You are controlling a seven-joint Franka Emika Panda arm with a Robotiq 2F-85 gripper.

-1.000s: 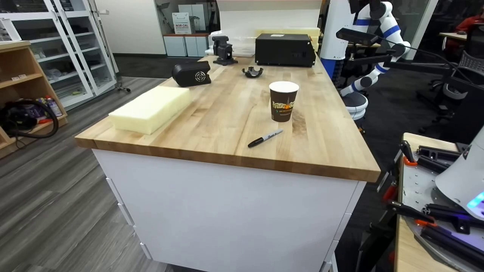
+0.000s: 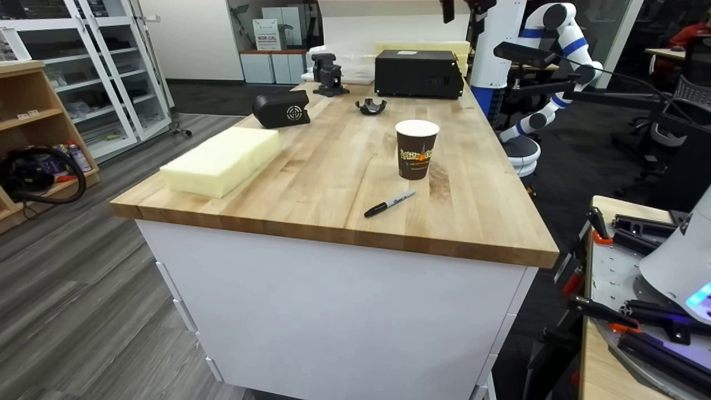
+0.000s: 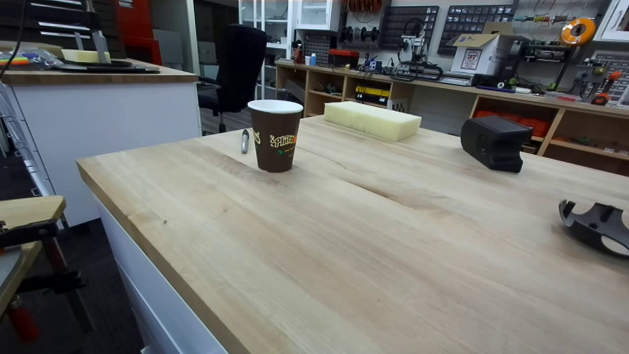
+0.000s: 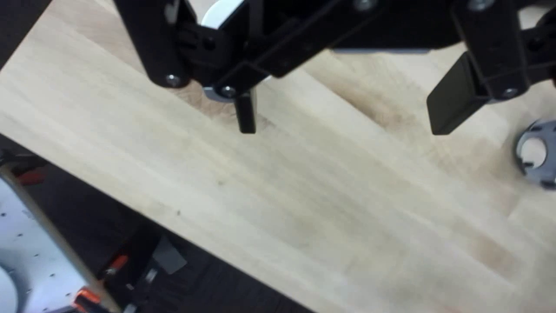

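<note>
My gripper stands open in the wrist view, its dark fingers wide apart with only bare wood below them. Part of it also shows at the top edge of exterior view 1, high above the table. A brown paper cup [image 2: 416,152] with a white rim stands upright on the wooden tabletop [image 2: 320,176]. In the wrist view the cup [image 4: 221,12] is mostly hidden behind the gripper. Beside the cup lies a marker [image 2: 390,203] with a black cap, seen in exterior view 2 as a small grey marker [image 3: 244,141].
A pale yellow foam block [image 2: 223,160] lies near the table's left edge. Farther back are a black rounded case [image 2: 281,109], a dark curved part [image 2: 370,106], a small vise [image 2: 326,74] and a large black box [image 2: 418,73]. Right of the cup, the surface is clear.
In exterior view 1 my gripper has moved left along the top edge. The cup, marker and foam block have not moved.
</note>
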